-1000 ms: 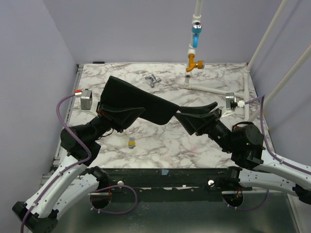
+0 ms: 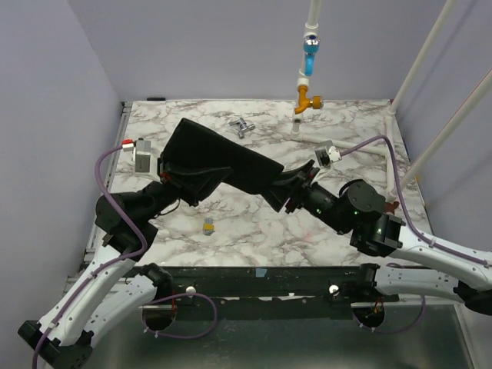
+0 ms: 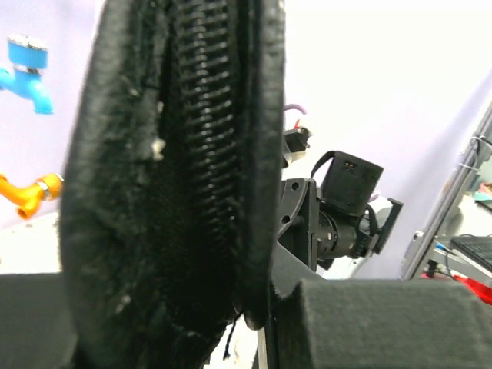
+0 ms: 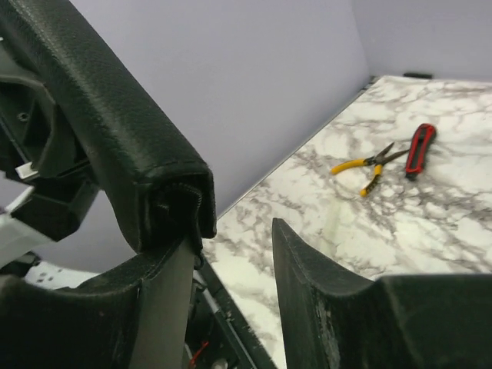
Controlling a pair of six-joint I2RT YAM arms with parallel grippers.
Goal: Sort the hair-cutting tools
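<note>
A black zippered case [image 2: 219,157] is held up above the table, slanting down to the right. My left gripper [image 2: 201,183] is shut on its left part. In the left wrist view the case [image 3: 173,184] stands between the fingers, with its zip [image 3: 206,100] facing the camera. My right gripper [image 2: 278,192] is at the case's right end, its fingers part open. In the right wrist view, the case's end [image 4: 165,181] and a small zip pull [image 4: 198,260] lie close to the left finger [image 4: 167,296]. Whether they touch I cannot tell.
On the marble table [image 4: 277,192] lie yellow-handled pliers [image 4: 367,165] and a red and black tool [image 4: 420,150]. A shiny crossed metal piece [image 2: 241,127] lies at the back, a small yellow-banded item [image 2: 208,226] nearer the front. Orange [image 2: 306,100] and blue [image 2: 310,55] taps stand behind.
My right gripper has moved left at the case's right end and its fingers have begun to open. The case and left arm have barely shifted.
</note>
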